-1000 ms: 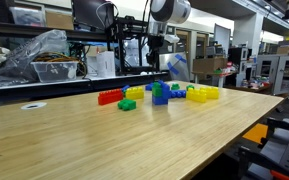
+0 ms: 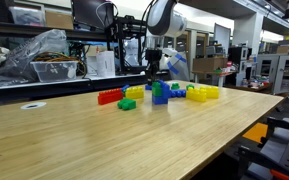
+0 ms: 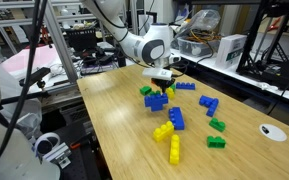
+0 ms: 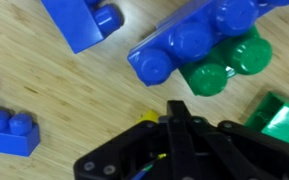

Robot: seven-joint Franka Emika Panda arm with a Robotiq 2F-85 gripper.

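My gripper is shut at the bottom of the wrist view, with nothing visible between its dark fingertips. A blue brick stacked with a green one (image 4: pixel 207 78) lies just ahead of the fingers. Beneath the gripper a bit of yellow brick (image 4: pixel 150 117) shows, mostly hidden. In exterior view 1 the white arm (image 2: pixel 165 22) reaches down over the cluster of bricks, behind the blue-and-green stack (image 2: pixel 160 92). In exterior view 2 the stack's blue part (image 3: pixel 156 103) stands in front of the arm, whose dark fingers point down just behind it.
Around the gripper lie blue bricks (image 4: pixel 79 22), and a green brick (image 4: pixel 278 116). Yellow bricks (image 3: pixel 174 150), green bricks (image 3: pixel 216 142) and a red brick (image 2: pixel 110 97) are scattered nearby. The near tabletop (image 2: pixel 84 145) is clear.
The arm has come down and slightly to the left in exterior view 1, closer to the bricks.
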